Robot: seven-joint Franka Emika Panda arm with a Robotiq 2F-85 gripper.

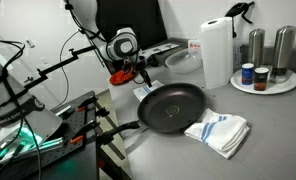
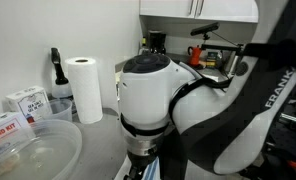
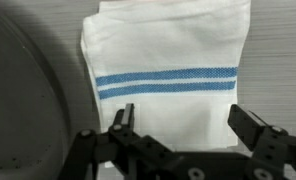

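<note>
My gripper stands open above a white towel with two blue stripes (image 3: 168, 110), its fingers apart on either side with nothing between them. In exterior view 1 this towel (image 1: 143, 91) shows only in part, beside the far-left rim of a dark frying pan (image 1: 173, 108). The gripper (image 1: 138, 83) is at the towel there; its height above the cloth is hard to judge. A second folded white towel with blue stripes (image 1: 219, 133) lies to the right of the pan. In exterior view 2 the arm hides most of the work area.
A paper towel roll (image 1: 218, 54) and a clear bowl (image 1: 185, 61) stand behind the pan. Farther right, a white plate (image 1: 280, 86) carries small jars and metal shakers. The pan's handle (image 1: 118, 131) points toward the counter's left edge. Counter at the front right is clear.
</note>
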